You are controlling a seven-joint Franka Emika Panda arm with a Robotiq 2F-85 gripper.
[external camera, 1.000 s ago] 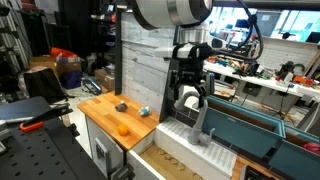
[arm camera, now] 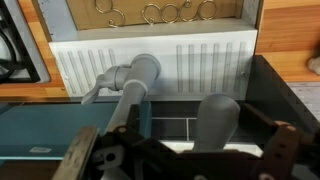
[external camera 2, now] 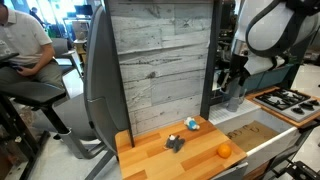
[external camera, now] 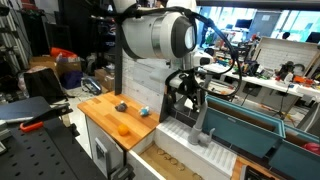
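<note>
A grey faucet [external camera: 201, 125] stands on the white ribbed strip behind the open drawer, its upper part partly hidden by my gripper. Looking down in the wrist view, I see the faucet body [arm camera: 143, 72] with its side lever [arm camera: 103, 84]. A rounded grey piece [arm camera: 215, 120], apparently the spout end, shows among the dark fingers. My gripper [external camera: 190, 88] is over the sink area at the top of the faucet. In the second exterior view the gripper [external camera 2: 236, 76] is close above it. Whether the fingers touch or enclose the faucet I cannot tell.
An open drawer [external camera: 160, 155] with several ring-like items lies in front. On the wooden counter [external camera: 107, 113] are an orange ball [external camera: 123, 129] and small blue-grey items [external camera: 121, 107]. A wood-look wall panel [external camera 2: 165, 72] rises behind. Teal bins [external camera: 245, 132] are beside the faucet.
My arm's wrist has come down and shifted slightly around the faucet's top. The pale arch seen there earlier is now largely covered. Counter items and drawer look unmoved.
</note>
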